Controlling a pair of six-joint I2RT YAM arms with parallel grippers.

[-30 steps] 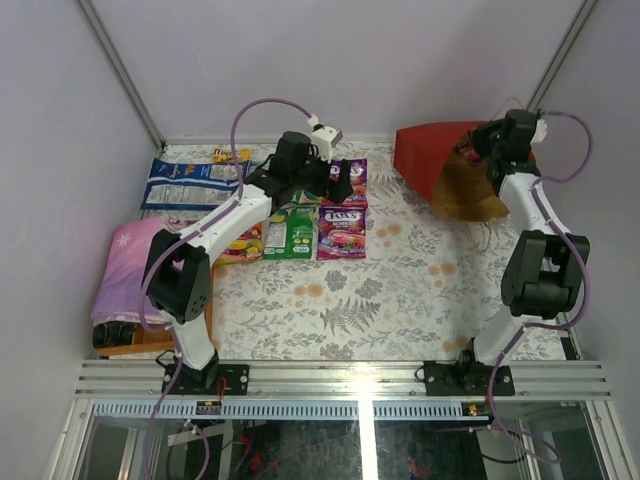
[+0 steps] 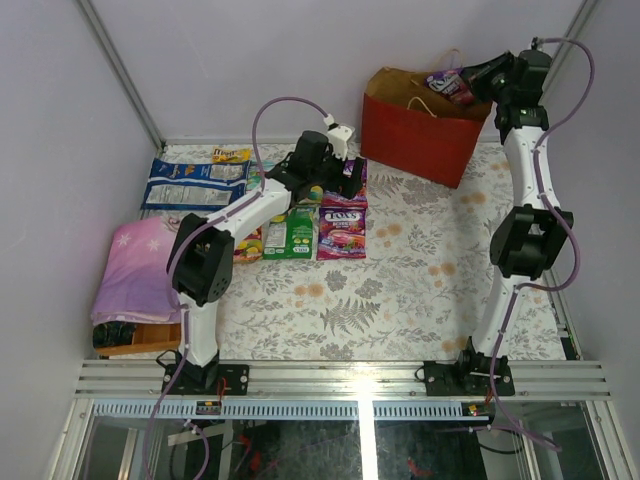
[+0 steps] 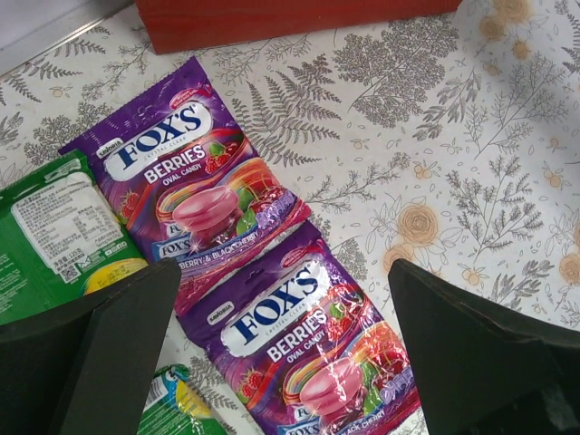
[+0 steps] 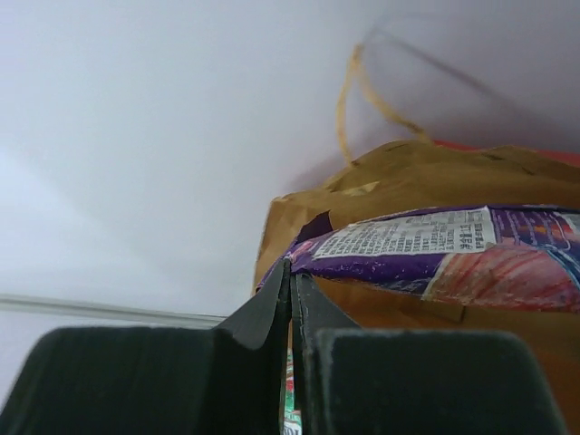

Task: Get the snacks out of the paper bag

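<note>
In the top view the red paper bag (image 2: 420, 140) stands at the back with its brown inside showing. My right gripper (image 2: 480, 85), at the bag's right end, is shut on a purple snack pack (image 2: 450, 86) held at the mouth of the bag. The right wrist view shows the purple pack (image 4: 408, 249) pinched by one edge in the fingertips, with brown paper behind it. My left gripper hangs open over the laid-out snacks, nothing between its fingers. Two purple Fox's Berries packs (image 3: 304, 335) lie below it. Whatever else the bag holds is hidden.
Left of the bag lie green packs (image 2: 288, 235) and a large blue pack (image 2: 195, 185). Folded pink cloth (image 2: 135, 265) rests at the far left. The patterned table (image 2: 430, 290) is clear in the middle and front right.
The bag, tipped over toward the front right a second ago, now stands more upright and farther left. The right gripper has risen with the purple pack. The left gripper has shifted slightly.
</note>
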